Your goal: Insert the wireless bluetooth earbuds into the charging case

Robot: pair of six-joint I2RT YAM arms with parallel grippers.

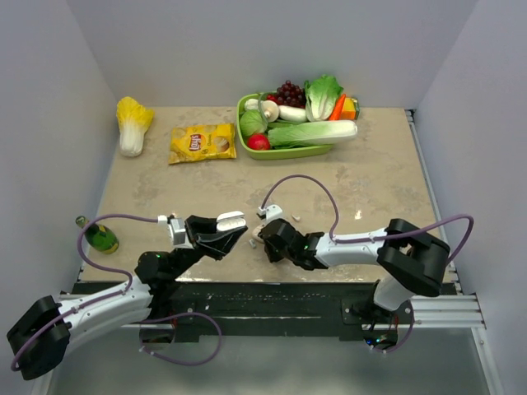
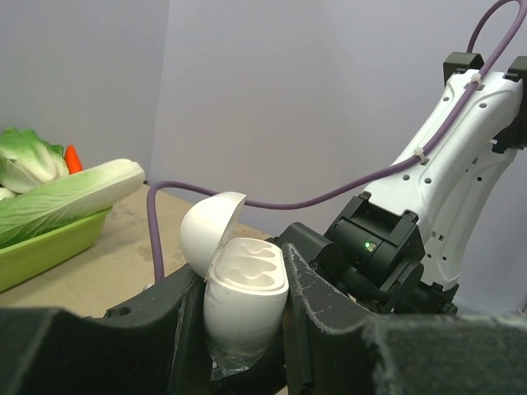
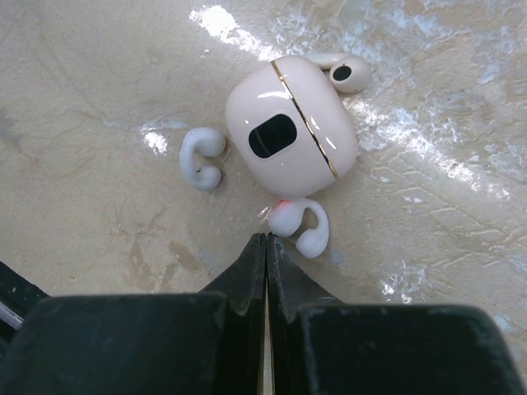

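Observation:
My left gripper [image 1: 230,230] holds an open white charging case [image 2: 244,300], lid raised, slots visible and apparently empty. My right gripper is shut, its tips just beside a white open-ear earbud [image 3: 311,241]; nothing shows clearly between them. A second such earbud [image 3: 198,160] lies to the left of a closed pinkish case [image 3: 313,132] with a gold line, and a stemmed earbud [image 3: 352,76] lies at that case's upper right.
A green basket of vegetables [image 1: 296,151] stands at the back, with a yellow chip bag [image 1: 202,144] and napa cabbage [image 1: 132,132] to its left. A green bottle [image 1: 103,239] is at the left edge. The right half of the table is mostly clear.

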